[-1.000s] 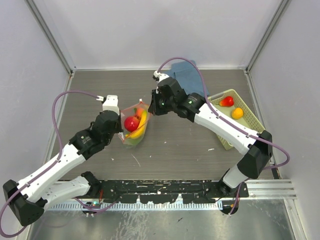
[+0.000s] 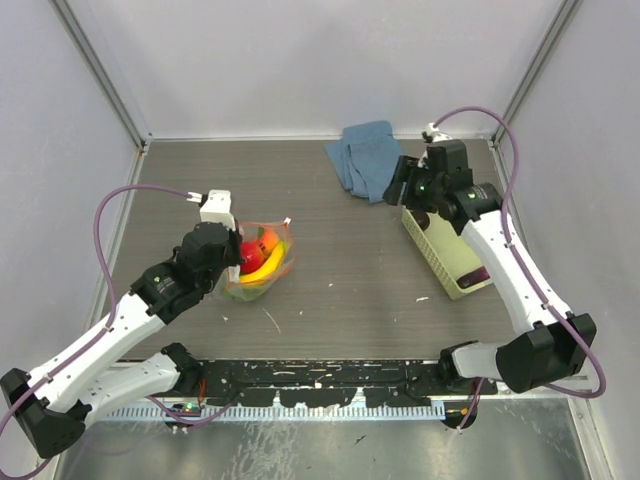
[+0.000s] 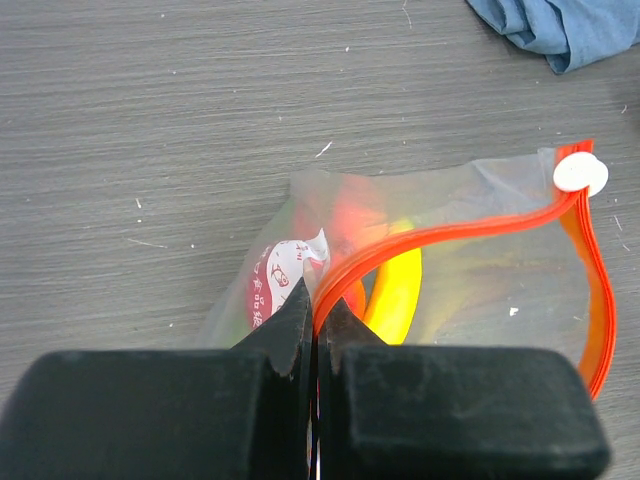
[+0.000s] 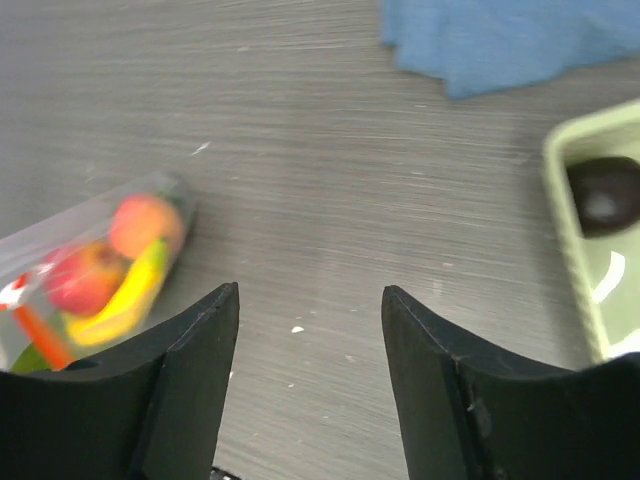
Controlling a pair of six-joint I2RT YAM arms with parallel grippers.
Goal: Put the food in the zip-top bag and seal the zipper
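Note:
The clear zip top bag (image 2: 262,285) lies on the left of the table, holding a red fruit (image 2: 251,257), an orange fruit (image 2: 268,238) and a banana (image 2: 263,270). My left gripper is shut on the bag's rim by its orange zipper (image 3: 440,233). My right gripper stands open, nothing between its fingers, over the table beside the basket (image 2: 445,271). In the right wrist view a dark oval item (image 4: 603,196) sits in the basket.
A folded blue cloth (image 2: 360,157) lies at the back, left of the basket. The middle of the table is clear. The right arm covers much of the basket in the top view.
My right gripper has left the bag's rim and moved right toward the basket. My left gripper has shifted slightly left with the bag.

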